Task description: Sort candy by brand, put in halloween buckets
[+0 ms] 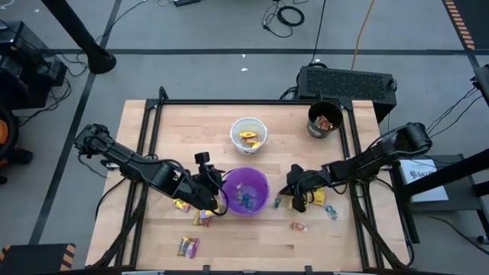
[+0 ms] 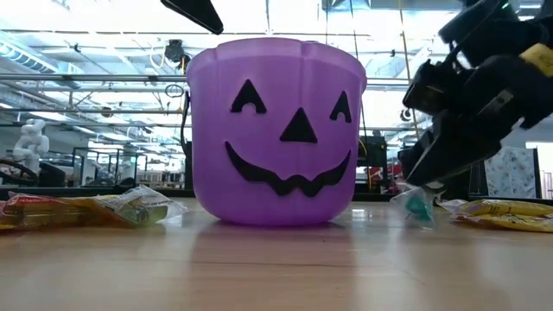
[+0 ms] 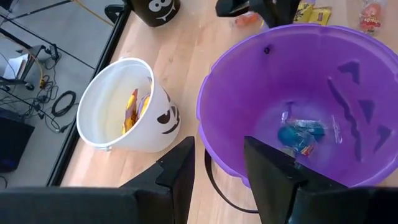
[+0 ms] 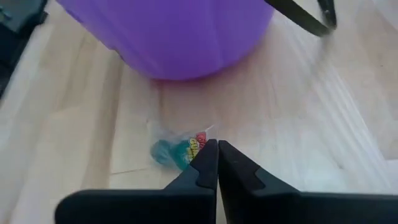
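The purple pumpkin bucket (image 1: pixel 260 200) stands mid-table, with teal-wrapped candies (image 3: pixel 301 134) on its floor. Just right of it, a teal candy with a red and yellow label (image 4: pixel 180 151) lies on the wood. My right gripper is shut on that candy's wrapper, its tips beside and partly in front of the candy. Over by the bucket's left rim, my left gripper is open and empty. A white bucket (image 1: pixel 234 137) behind holds yellow-wrapped candy (image 3: pixel 129 113). Brown-red candy fills part of a black bucket (image 1: pixel 313 127) at the back right.
Yellow packets (image 1: pixel 318 196), another teal candy (image 1: pixel 331 212) and a reddish one (image 1: pixel 299 227) lie to the right. More wrapped candy (image 1: pixel 187 246) is at front left, some under the left arm. The table's front middle is bare.
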